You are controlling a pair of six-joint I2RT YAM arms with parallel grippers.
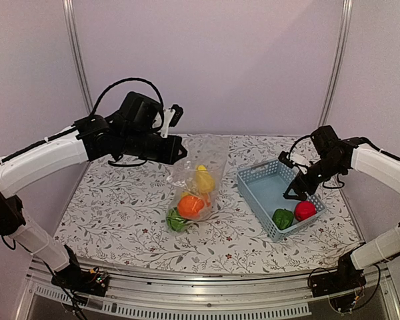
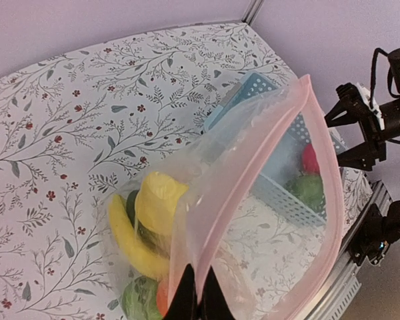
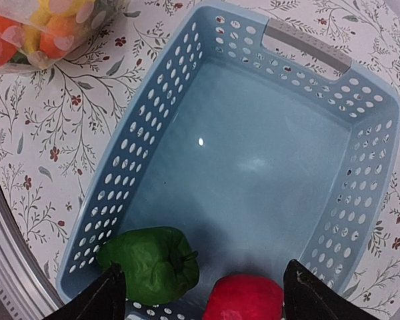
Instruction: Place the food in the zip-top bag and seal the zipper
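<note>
The clear zip top bag [image 1: 217,153] hangs by its rim from my left gripper, which is shut on the pink-edged plastic; its mouth gapes to the right in the left wrist view. Inside are a yellow food piece [image 2: 159,200], a banana-like piece [image 2: 130,240], an orange one [image 1: 190,206] and something green [image 1: 177,221]. Over the basket, my right gripper is open with nothing held. Below it, a green pepper [image 3: 150,263] and a red round food [image 3: 245,300] lie at the basket's near end, the red one partly cut off by the right wrist view.
The blue perforated basket [image 3: 117,157] stands right of the bag, its walls raised around the food and its far part empty. Patterned table surface [image 1: 120,213] is clear to the left of the bag and in front of it.
</note>
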